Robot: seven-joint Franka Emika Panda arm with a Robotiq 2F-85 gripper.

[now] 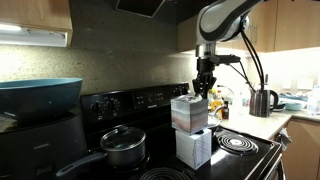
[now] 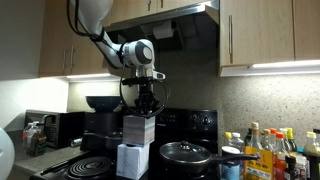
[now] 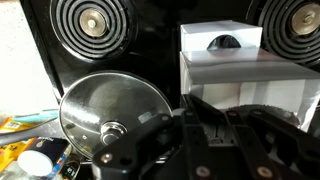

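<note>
A grey-and-white box (image 1: 190,115) sits over a white box (image 1: 195,149) on the black stove, the two stacked or very close. My gripper (image 1: 203,92) is at the upper box's top, fingers shut on its upper edge. From the other side, the upper box (image 2: 138,129) shows above the white box (image 2: 132,160), with the gripper (image 2: 142,102) on top. In the wrist view the grey-and-white box's edge (image 3: 248,73) spans the right side, and the white box (image 3: 222,38) shows beyond it. The dark fingers hide the exact grasp.
A lidded pan (image 1: 124,147) stands beside the boxes on the stove. A blue bowl (image 1: 40,97) is at the left. Bottles (image 2: 265,150) and a kettle (image 1: 263,102) stand on the counters. Two burners are bare.
</note>
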